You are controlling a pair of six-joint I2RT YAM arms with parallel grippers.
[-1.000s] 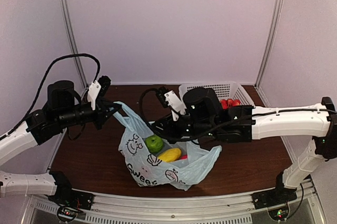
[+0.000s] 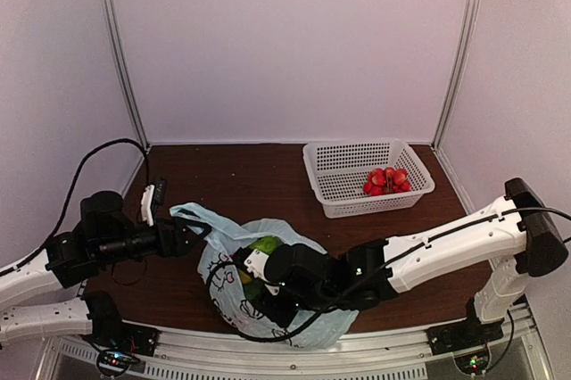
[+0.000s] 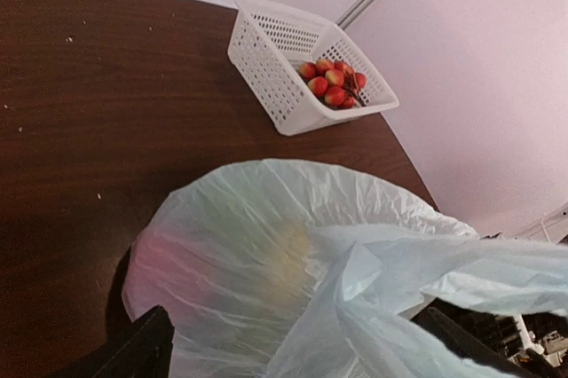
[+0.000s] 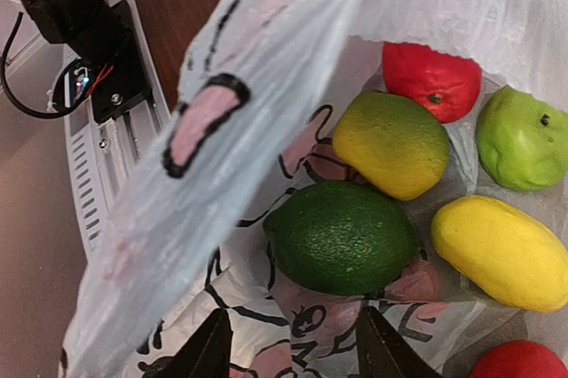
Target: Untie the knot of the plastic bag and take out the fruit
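The pale blue plastic bag (image 2: 308, 331) lies open at the table's front, one handle rising toward my left gripper (image 2: 198, 230). In the left wrist view that gripper's fingers (image 3: 146, 347) are wide apart, and the handle (image 3: 479, 263) drapes across the right-hand one. Inside the bag, the right wrist view shows a dark green fruit (image 4: 342, 236), a yellow-green one (image 4: 390, 143), a red one (image 4: 430, 81), a green one (image 4: 528, 138), a long yellow one (image 4: 501, 254) and another red one (image 4: 519, 365). My right gripper is open at the bag's mouth, no fruit between its fingers.
At the back right stands a white basket (image 2: 335, 202) holding a cluster of small red fruits (image 2: 388, 181). Bare table (image 2: 241, 179) lies behind the bag and left of the basket. A metal rail (image 2: 393, 344) runs along the front edge.
My right gripper has come down and toward the front left, over the bag. The left gripper has lowered, its handle sinking too, and the bag has slumped and shifted slightly forward.
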